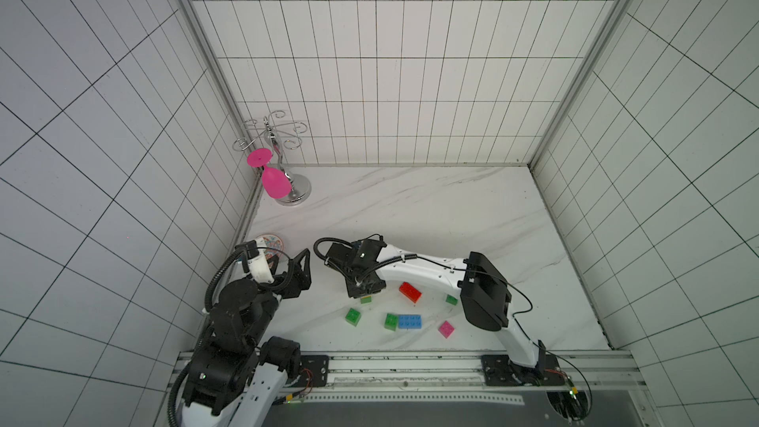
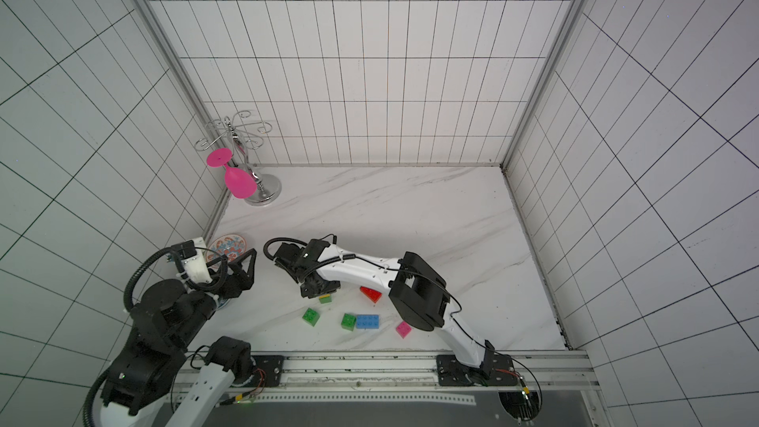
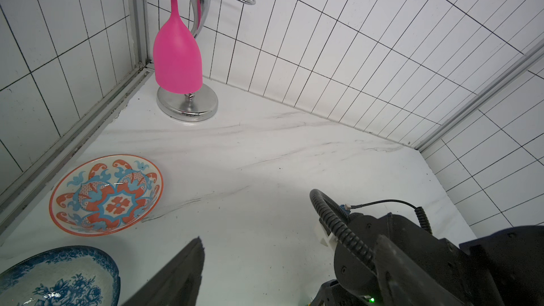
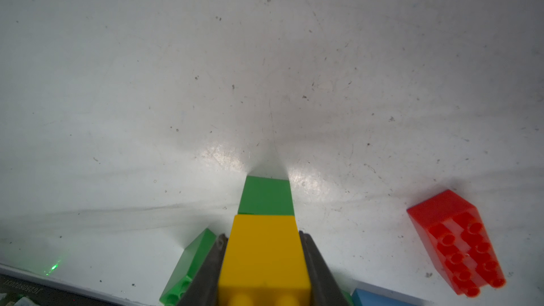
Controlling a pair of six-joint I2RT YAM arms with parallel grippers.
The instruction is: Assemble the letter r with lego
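Observation:
In the right wrist view a yellow brick (image 4: 264, 255) sits between the fingers of my right gripper, right over a green brick (image 4: 265, 192); whether they are joined is unclear. In the top left view that gripper (image 1: 363, 288) is low over the bricks. A red brick (image 4: 453, 238) lies to the right, another green brick (image 4: 192, 257) to the left. A blue brick (image 1: 409, 321), more green bricks (image 1: 390, 322) and a pink brick (image 1: 446, 329) lie near the front edge. My left gripper (image 1: 294, 269) is open and empty at the left.
A pink glass (image 3: 178, 59) hangs on a chrome stand (image 3: 187, 111) at the back left. Two patterned dishes (image 3: 106, 194) sit at the left wall. The back and right of the table are otherwise clear.

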